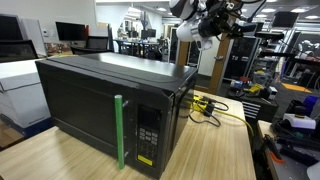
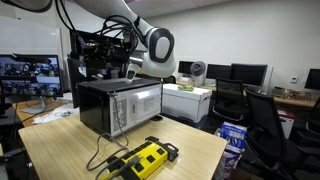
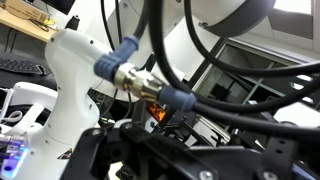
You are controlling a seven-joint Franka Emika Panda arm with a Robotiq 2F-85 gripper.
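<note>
A black microwave (image 1: 90, 105) stands on the wooden table, its front facing the first exterior view. The upright green handle (image 1: 119, 130) runs beside its keypad (image 1: 149, 130), and the door looks shut. From the second exterior view, its silvery back (image 2: 146, 106) shows. My arm (image 1: 190, 55) rises behind the microwave; its wrist end is high, clear of the microwave's top. Dark gripper parts (image 3: 205, 160) fill the bottom of the wrist view, but the fingers cannot be made out. No object is visible in the gripper.
A yellow device (image 2: 140, 162) with cables lies on the table behind the microwave. Bare tabletop (image 1: 205, 155) extends to the right of it. Office chairs (image 2: 270, 120) and a lidded white storage box (image 2: 187, 102) stand beyond the table.
</note>
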